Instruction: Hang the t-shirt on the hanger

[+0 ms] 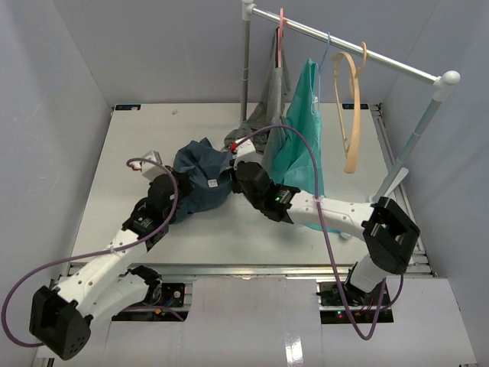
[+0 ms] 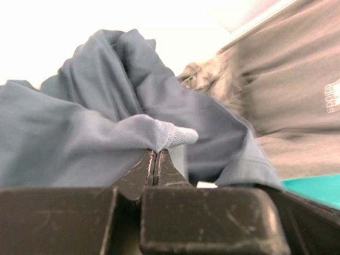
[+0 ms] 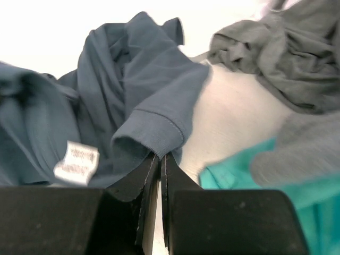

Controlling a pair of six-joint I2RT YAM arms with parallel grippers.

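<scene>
A dark blue-grey t shirt (image 1: 202, 164) is bunched on the table between my arms, partly lifted, with a white label visible. My left gripper (image 1: 170, 182) is at its left, shut on a fold of it, as the left wrist view (image 2: 155, 154) shows. My right gripper (image 1: 238, 177) is at its right side, also shut on a hemmed fold, seen close in the right wrist view (image 3: 159, 162). A bare wooden hanger (image 1: 351, 153) hangs from the rail at the right.
The white rail (image 1: 397, 66) also carries a grey garment (image 1: 271, 99) and a teal garment (image 1: 302, 130), whose lower ends reach the table at the right. The table (image 1: 134, 138) is clear at the back left.
</scene>
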